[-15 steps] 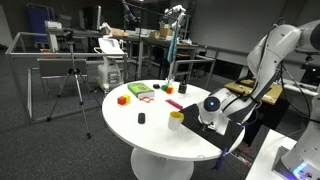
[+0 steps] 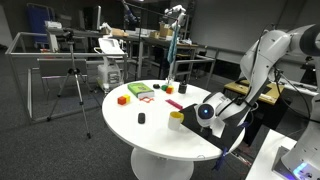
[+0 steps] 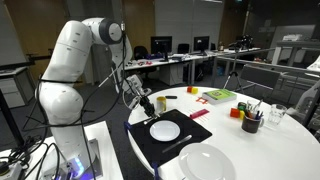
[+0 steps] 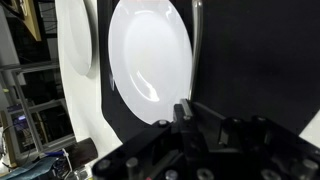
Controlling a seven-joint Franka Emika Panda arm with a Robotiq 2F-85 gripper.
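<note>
In the wrist view my gripper is shut on the end of a thin silver utensil (image 4: 196,45). Its long stem runs beside the rim of a white plate (image 4: 150,60), and which kind of utensil it is cannot be made out. Plate and utensil appear over a black mat (image 4: 260,50). From the second exterior view, my gripper (image 3: 147,112) is low at the mat's far left edge, near the plate (image 3: 164,131). Whether the utensil touches the mat is unclear.
A second silver utensil (image 3: 175,145) lies on the plate's other side. Nearer the front is a larger white plate (image 3: 207,163). A yellow cup (image 2: 175,120) stands close to the gripper's side of the table, and a dark pen holder (image 3: 252,118) is farther off.
The arm has shifted slightly, its upper part moving left in the first exterior view. The gripper stays low near the mat, and the tabletop things look unmoved.
</note>
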